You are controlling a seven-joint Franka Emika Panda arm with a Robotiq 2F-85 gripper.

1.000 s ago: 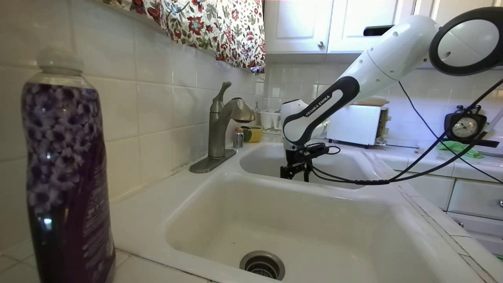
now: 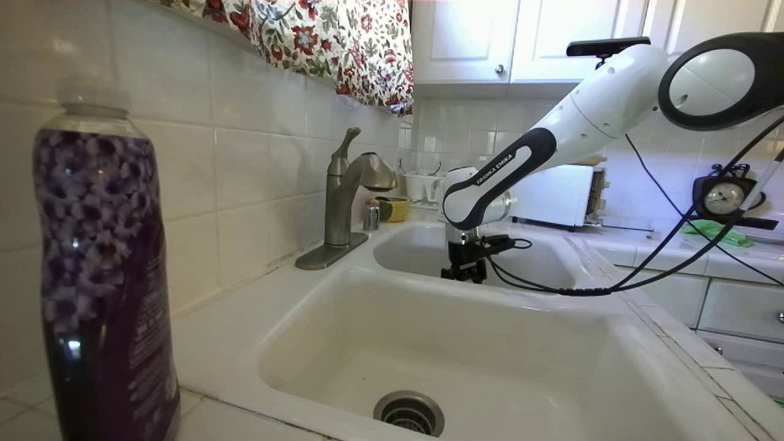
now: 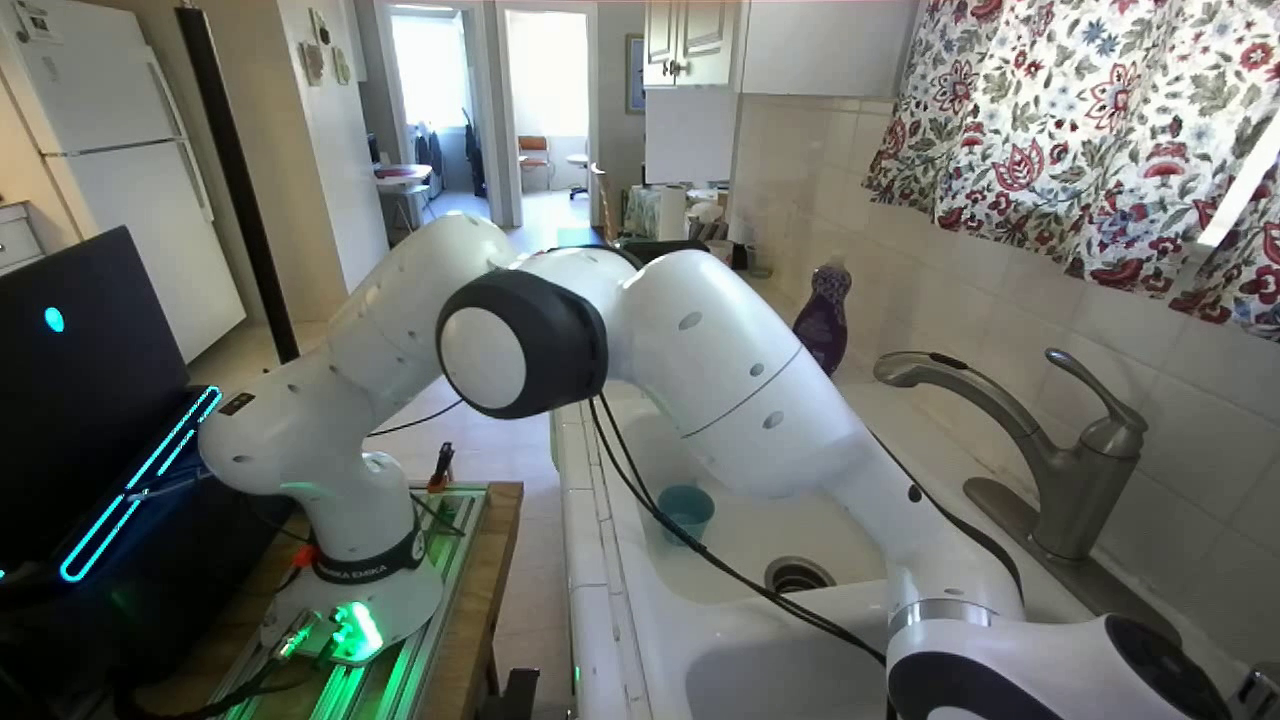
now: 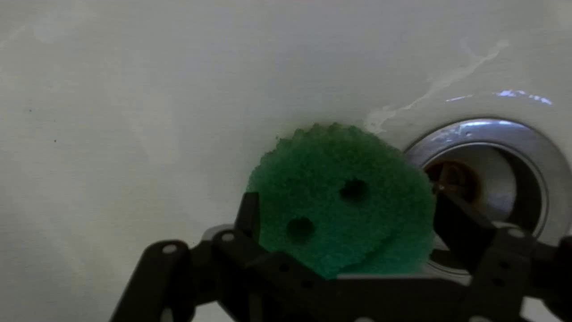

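A round green sponge [image 4: 343,214] with two dark holes lies in the sink basin beside the drain [image 4: 488,182], as the wrist view shows. My gripper is open, one finger at the sponge's left side and the other at its right, close to its edges. Whether either finger touches it I cannot tell. In exterior view 1 my gripper [image 2: 464,271] reaches down into the far basin [image 2: 525,250], where the divider hides the sponge. Exterior view 2 does not show the gripper.
The near basin [image 2: 470,331] is separated by a low divider. A metal faucet [image 2: 340,198] stands left of the basins. A purple bottle [image 2: 106,272] is at the near left. A blue-green cup [image 3: 687,510] sits in the other basin. Cables [image 2: 588,291] hang from the arm.
My arm has come down, and the gripper sits slightly lower in the far basin. The cables shifted with it; the faucet and bottle have stayed put.
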